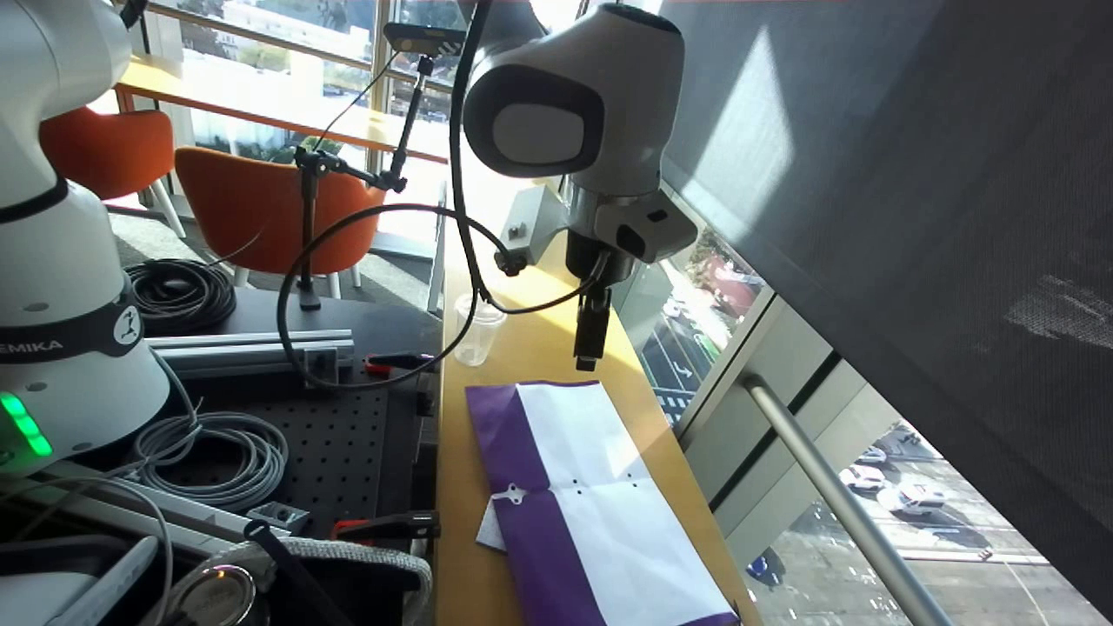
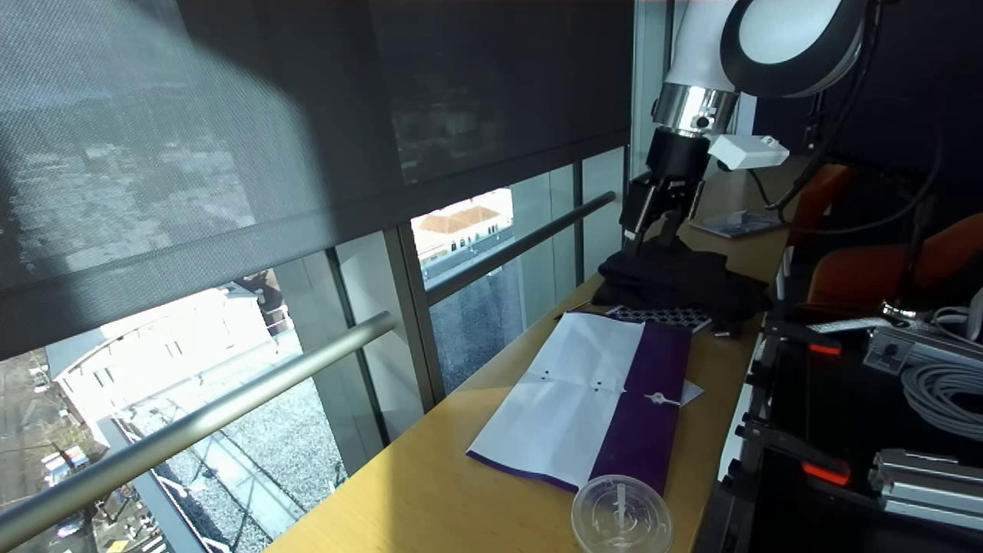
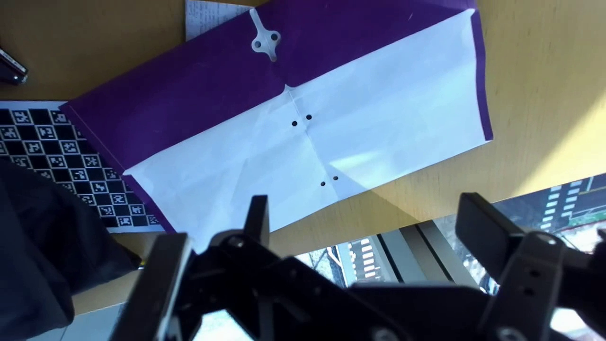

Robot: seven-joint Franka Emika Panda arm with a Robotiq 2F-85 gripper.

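Note:
A folded purple and white sheet [image 3: 397, 102] lies flat on the wooden table, a small white key-shaped piece [image 3: 265, 40] at its middle crease. My gripper stands open high above the table, its fingers wide apart and nothing between them. From the wrist view, the sheet's window-side edge runs close to the fingertips. In exterior view 1 the gripper [image 1: 587, 363] appears just above the sheet's far end; in exterior view 2 the gripper [image 2: 650, 241] appears in front of the black cloth [image 2: 677, 276].
A clear plastic cup [image 1: 479, 332] stands on the table past the sheet. A checkered board [image 3: 85, 165] lies partly under cloth at the other end. A metal rail [image 1: 845, 501] runs along the window. Clamps [image 1: 391, 526] line the black bench's edge.

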